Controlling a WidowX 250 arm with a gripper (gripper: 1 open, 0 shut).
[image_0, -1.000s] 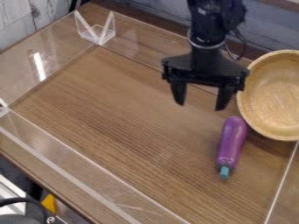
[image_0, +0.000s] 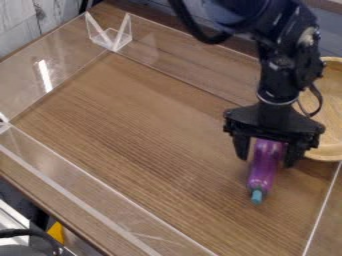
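Observation:
My gripper (image_0: 274, 135) is low over the right side of the table, open, its fingers around the upper part of a purple object with a teal tip (image_0: 262, 175). That object lies lengthwise on the wooden table (image_0: 120, 120), its tip toward the near edge. Whether the fingers touch it is not clear.
A large pale round bowl (image_0: 325, 105) is at the right, partly behind the arm. A small clear V-shaped holder (image_0: 110, 30) stands at the back left. The middle and left of the table are clear.
My gripper has moved down and to the right, from above the table's middle onto the purple object. The object has not visibly moved.

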